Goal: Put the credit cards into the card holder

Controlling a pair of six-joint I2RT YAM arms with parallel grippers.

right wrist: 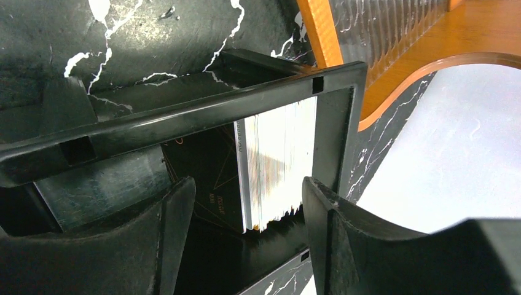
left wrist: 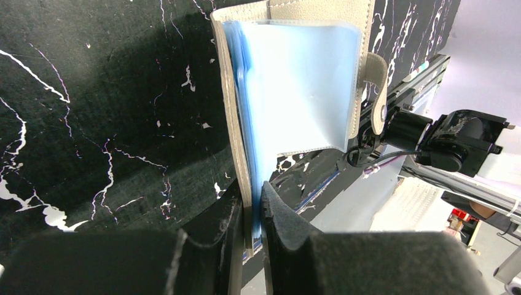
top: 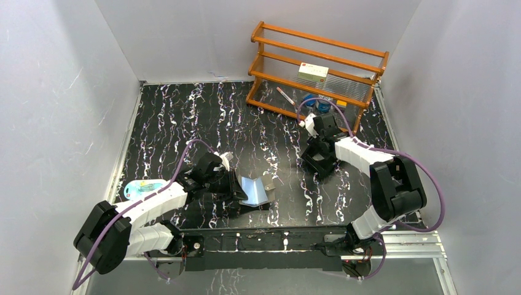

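The beige card holder stands spread near the front middle of the table, its clear bluish sleeves fanned out. My left gripper is shut on one edge of it, with the beige cover and some sleeves between the fingers. In the right wrist view, a stack of cards stands on edge inside a black box, beside a dark card-like panel. Over this box my right gripper is open, its fingers apart on either side of the stack; whether they touch it I cannot tell.
Behind the box stands a wooden rack holding a small white-green box and several other items. A pale blue case lies at the left, near the left arm. The back left of the table is clear.
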